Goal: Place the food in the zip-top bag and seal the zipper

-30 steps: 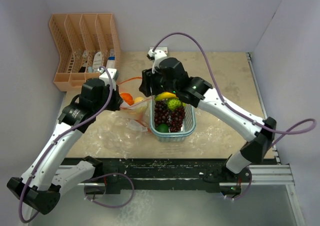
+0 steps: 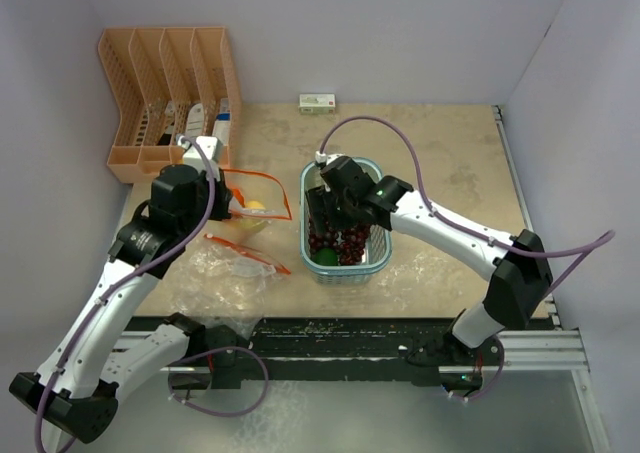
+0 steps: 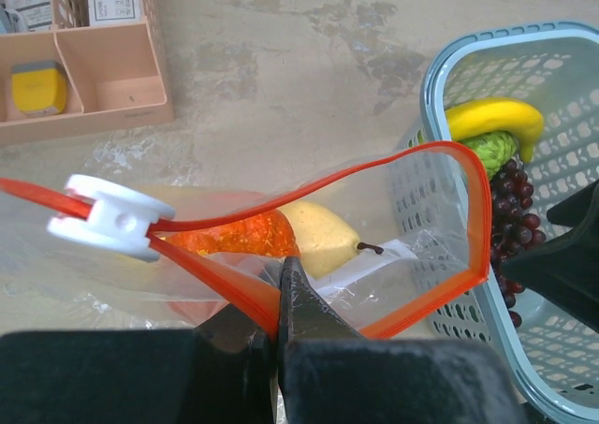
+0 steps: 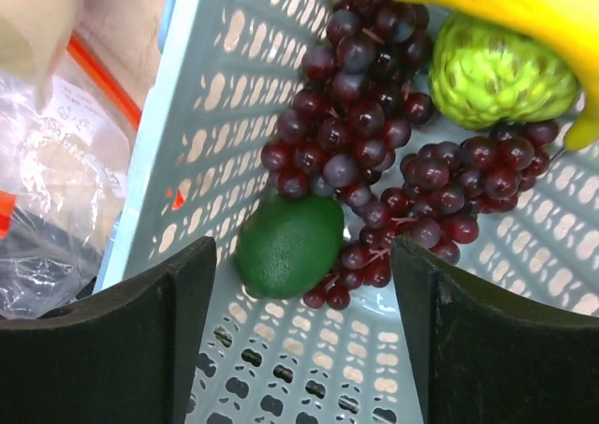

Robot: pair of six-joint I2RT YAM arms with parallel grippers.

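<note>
My left gripper is shut on the edge of the zip bag [image 3: 412, 284], whose orange zipper rim and white slider [image 3: 105, 218] show in the left wrist view; an orange pumpkin [image 3: 229, 232] and a yellow pear [image 3: 318, 232] lie inside. My right gripper is part open over the blue basket [image 4: 173, 134], above a green oval item [image 4: 288, 241] and dark grapes [image 4: 346, 124]. A banana [image 3: 491, 120] and a green lettuce-like item [image 4: 496, 73] are also in the basket.
A peach divided organizer [image 2: 130, 93] stands at the back left, with a small box [image 2: 317, 103] at the back. The table right of the basket is clear. Loose clear plastic [image 2: 210, 283] lies at the front left.
My right gripper has moved from beside the bag to over the grapes in the basket. The left arm has shifted slightly, and the bag's rim has changed shape.
</note>
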